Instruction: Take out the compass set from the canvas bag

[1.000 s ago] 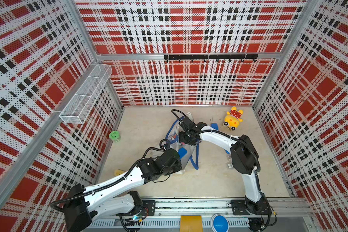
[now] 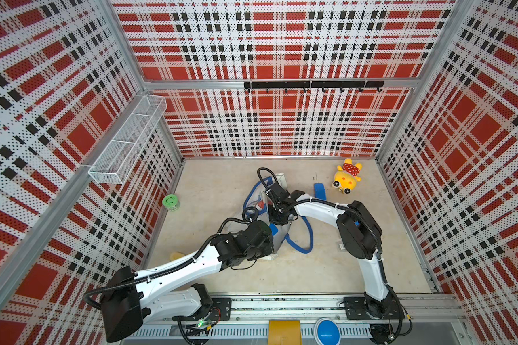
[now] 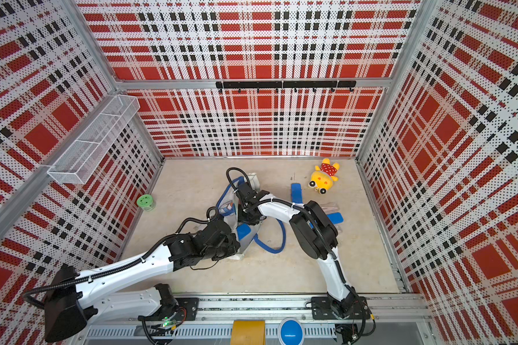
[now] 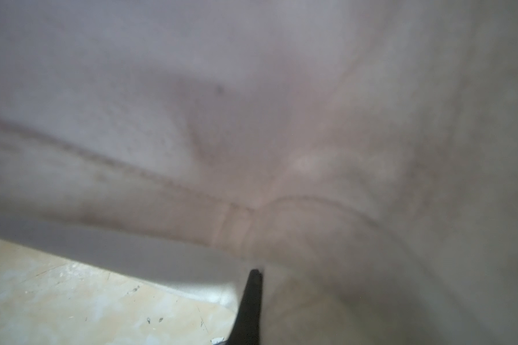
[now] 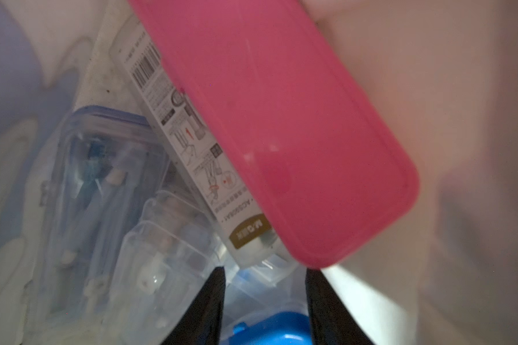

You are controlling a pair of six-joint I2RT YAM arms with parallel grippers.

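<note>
The canvas bag point(image 2: 279, 244) with blue straps lies mid-table. My left gripper point(image 2: 262, 250) is at its near end; in the left wrist view canvas fills most of the frame and one dark finger shows, the gripper shut. My right gripper point(image 2: 276, 218) reaches down into the bag. In the right wrist view a pink case point(image 5: 282, 115), a labelled package point(image 5: 190, 155), clear boxes point(image 5: 97, 207) and a blue item point(image 5: 273, 332) lie inside; the fingertips stand a little apart below the pink case, and what is between them is unclear.
A yellow plush toy point(image 2: 346, 178) and blue items point(image 3: 296, 192) lie at the right. A green tub point(image 2: 170, 201) sits at the left. The front of the table is mostly clear.
My right gripper has moved slightly toward the near side of the bag, and the left arm has shifted a little right. The right-hand blue strap now spreads in a wider loop.
</note>
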